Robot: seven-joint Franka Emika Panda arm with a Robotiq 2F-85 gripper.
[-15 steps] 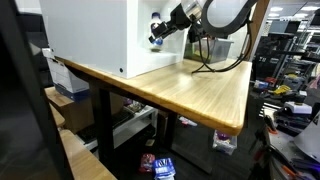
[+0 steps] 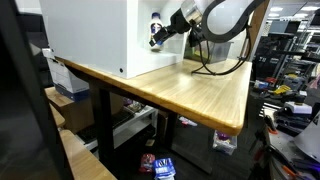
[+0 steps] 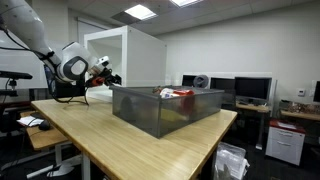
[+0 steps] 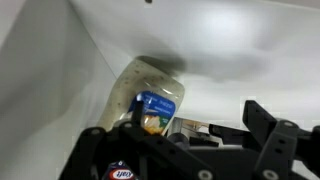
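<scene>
My gripper is at the mouth of the white box-like enclosure, its fingers open. In the wrist view, the gripper has its two black fingers spread wide apart with nothing held. A pale container with a blue, printed label shows beyond the left finger, close to the white wall; the finger covers its lower part. From the side, a white and blue item stands inside the enclosure just behind the gripper. Whether gripper and item touch cannot be told.
A large grey bin with red and white things in it occupies the wooden table. Bare tabletop lies in front of the enclosure. Boxes and other packages sit on the floor below.
The arm has shifted slightly to the right in exterior view 1, and a little more of the white and blue item shows. The other things look unmoved.
</scene>
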